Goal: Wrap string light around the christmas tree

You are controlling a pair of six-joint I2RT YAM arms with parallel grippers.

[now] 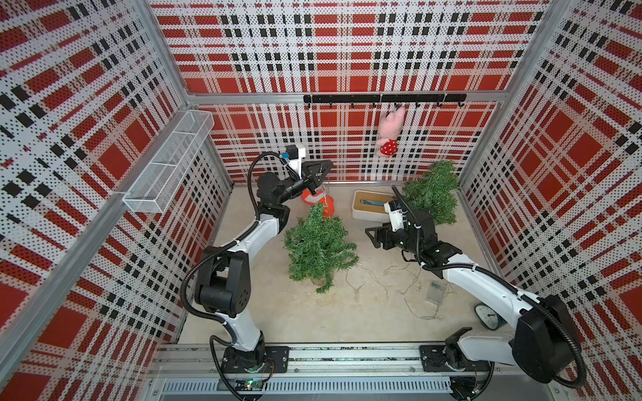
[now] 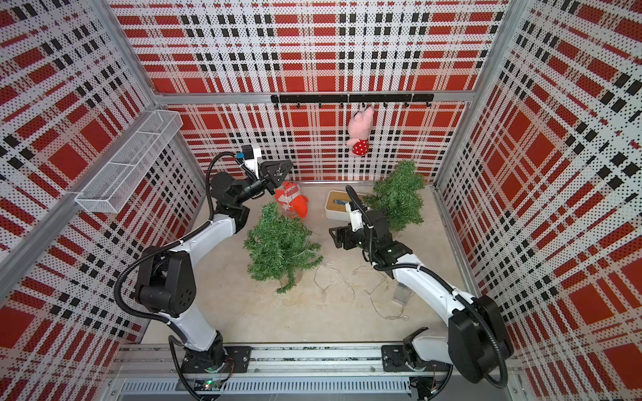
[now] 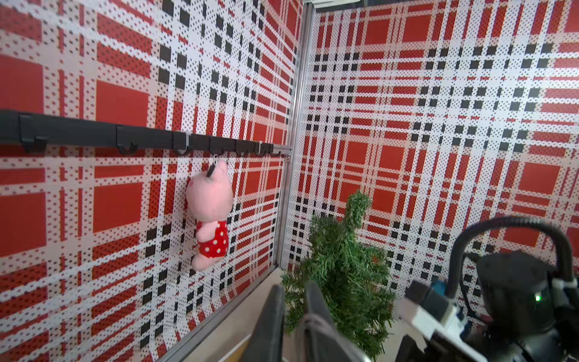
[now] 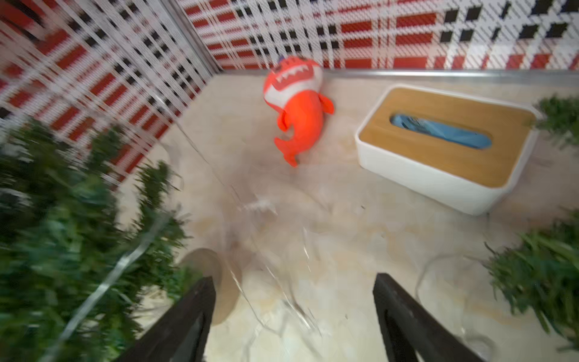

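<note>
My left gripper (image 1: pixel 315 173) is raised above and behind the front christmas tree (image 1: pixel 319 250), shut on a thin pale strand of string light, which shows at its fingers (image 3: pixel 322 331) in the left wrist view and hangs down toward the treetop. My right gripper (image 1: pixel 372 235) stands open, low to the right of this tree, with tree branches beside it in the right wrist view. Loose wire lies on the table right of the tree, running to a clear battery box (image 1: pixel 436 292).
A second tree (image 1: pixel 431 193) stands back right, beside a white box (image 2: pixel 336 212). An orange plush shark (image 4: pixel 301 120) lies at the back, behind the front tree. A pink plush toy (image 1: pixel 391 130) hangs from the hook rail. A mesh basket (image 1: pixel 143 202) is on the left wall.
</note>
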